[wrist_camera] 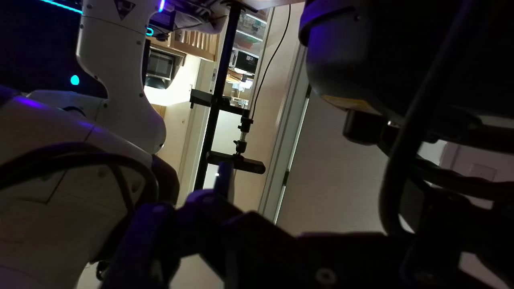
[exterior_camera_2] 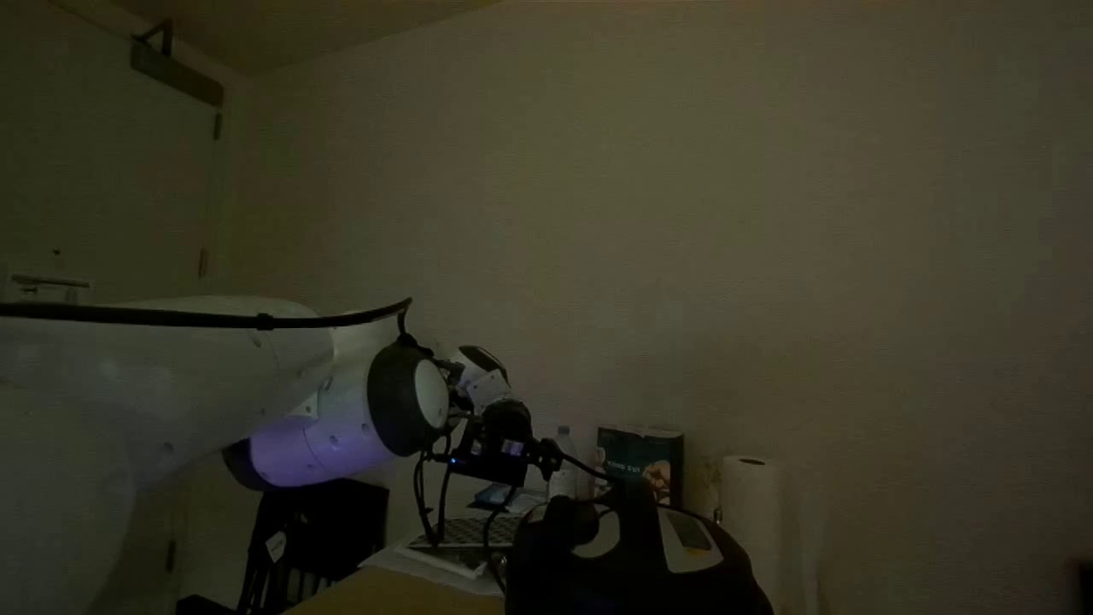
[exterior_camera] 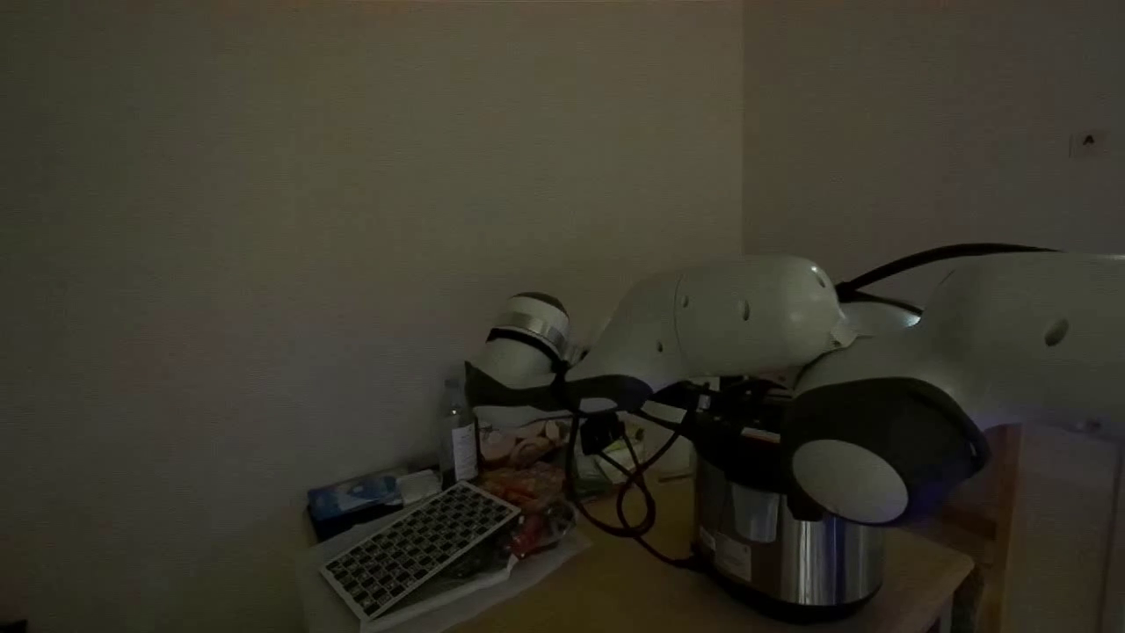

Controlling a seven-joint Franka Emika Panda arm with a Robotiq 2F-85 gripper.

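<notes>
A silver and black electric cooker (exterior_camera: 780,549) stands on the wooden table. Its black lid (exterior_camera_2: 640,569) fills the lower middle of the second exterior view. My gripper (exterior_camera_2: 550,455) points sideways at about the height of the lid, close by the cooker; touching or apart, I cannot tell. In the first exterior view the arm (exterior_camera: 728,316) hides much of it. Dark gripper parts cross the bottom of the wrist view, one finger (wrist_camera: 224,180) sticking up blurred. The gripper is open, and nothing shows held.
A black and white grid panel (exterior_camera: 422,549), a bottle (exterior_camera: 459,438), a blue box (exterior_camera: 364,496) and bagged food (exterior_camera: 527,485) crowd the table's far left. Behind the cooker stand a green box (exterior_camera_2: 640,461) and a paper roll (exterior_camera_2: 750,523). Cables (exterior_camera: 633,506) hang from the wrist. The room is dim.
</notes>
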